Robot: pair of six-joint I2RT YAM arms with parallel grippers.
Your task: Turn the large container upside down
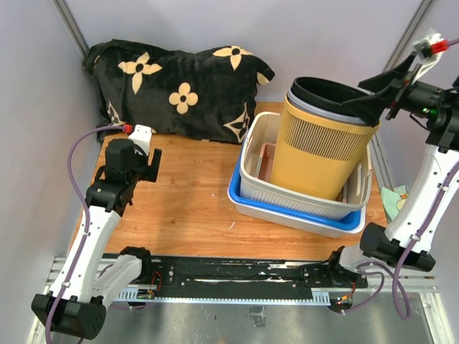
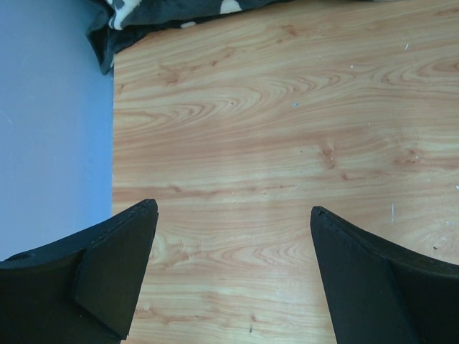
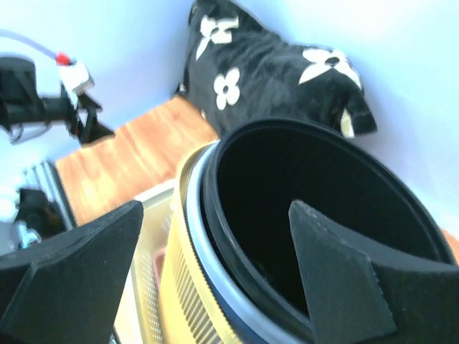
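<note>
A yellow ribbed bin stands tilted at the right in the top view, with a grey bin and a black bin nested inside it. It rests in a cream basket. By the right side of their rims, my right gripper is parted. In the right wrist view, the black bin's rim shows between its spread fingers; whether they touch it I cannot tell. At the left, my left gripper is open over bare wood, nothing between its fingers.
Under the cream basket is a white tub with a blue rim. A dark flowered cushion leans on the back wall. The wooden floor is clear in the middle and left. Walls close both sides.
</note>
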